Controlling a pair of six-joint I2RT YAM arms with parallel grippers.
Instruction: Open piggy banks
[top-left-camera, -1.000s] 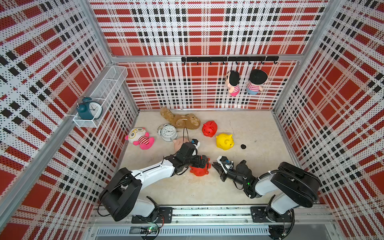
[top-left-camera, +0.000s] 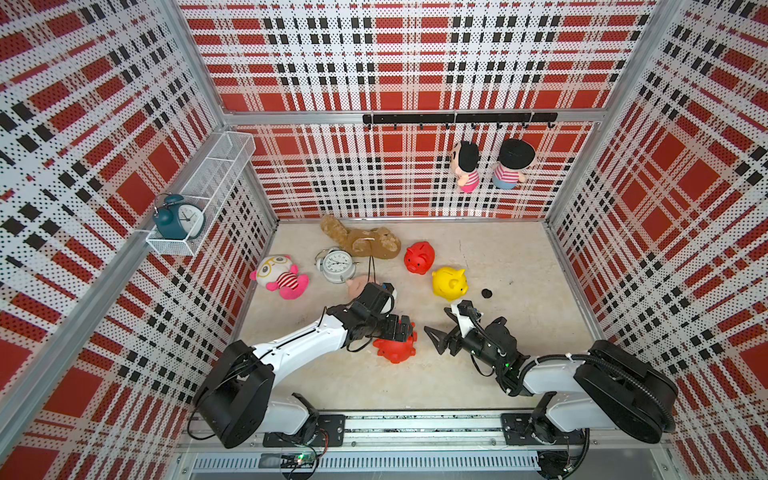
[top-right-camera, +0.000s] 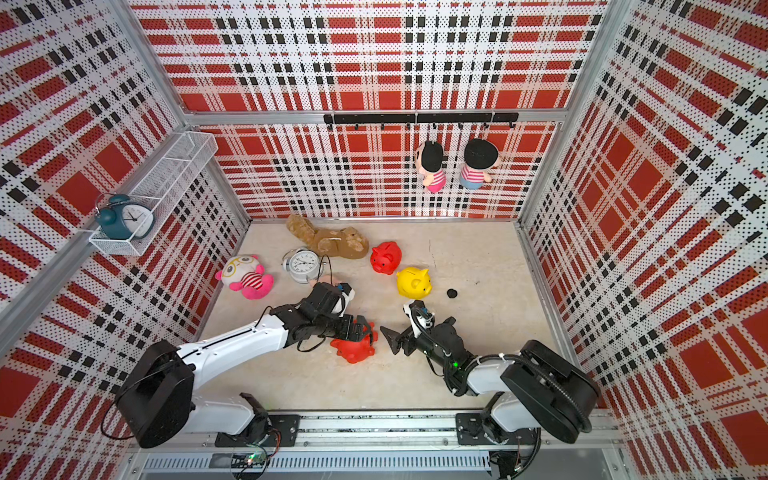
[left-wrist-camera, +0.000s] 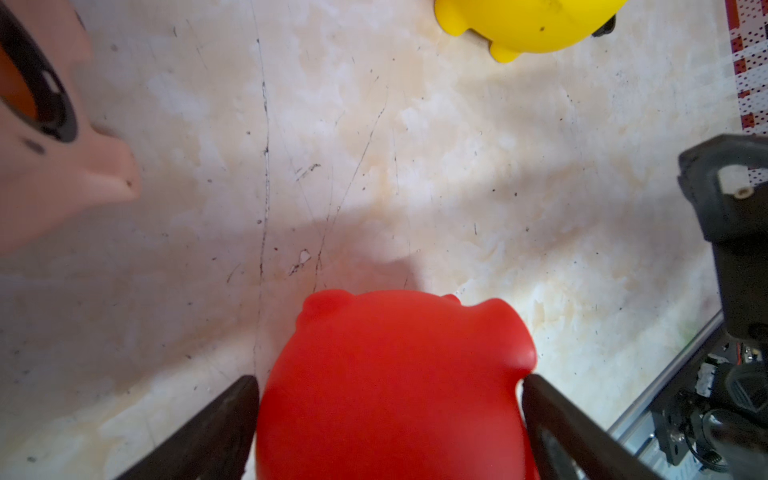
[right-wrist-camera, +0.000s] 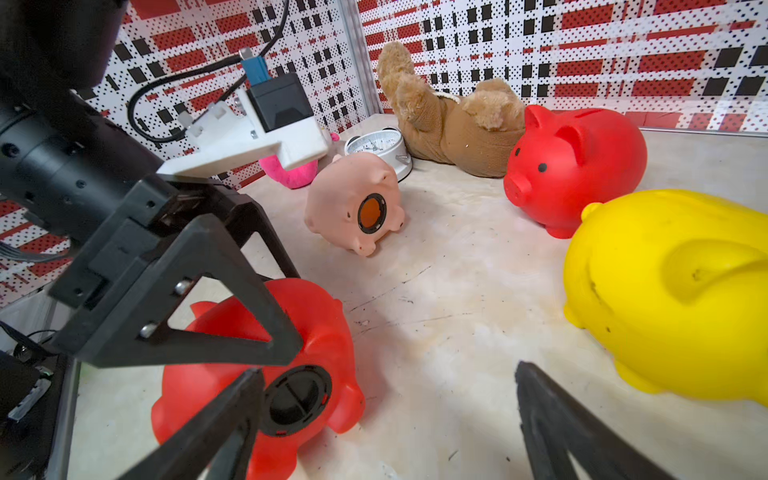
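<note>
A red piggy bank (right-wrist-camera: 320, 352) lies on its side at the front centre, black round plug (right-wrist-camera: 296, 398) facing my right gripper. My left gripper (top-left-camera: 397, 328) is open over it, its blurred fingers either side of the red body in the left wrist view. My right gripper (top-left-camera: 441, 340) stands open just to the right, nothing between its fingers. A pink bank (right-wrist-camera: 352, 200) lies behind with an orange opening. A yellow bank (right-wrist-camera: 664, 280) and another red bank (right-wrist-camera: 588, 168) stand further back.
A silver clock (top-left-camera: 336, 264), brown plush (top-left-camera: 372, 244) and pink plush toy (top-left-camera: 280, 276) occupy the back left. A small black disc (top-left-camera: 486, 293) lies right of the yellow bank. The right side of the floor is mostly clear.
The red bank has shifted slightly toward the front, with my left gripper moving slightly likewise. My right arm has moved and its gripper has changed its tilt.
</note>
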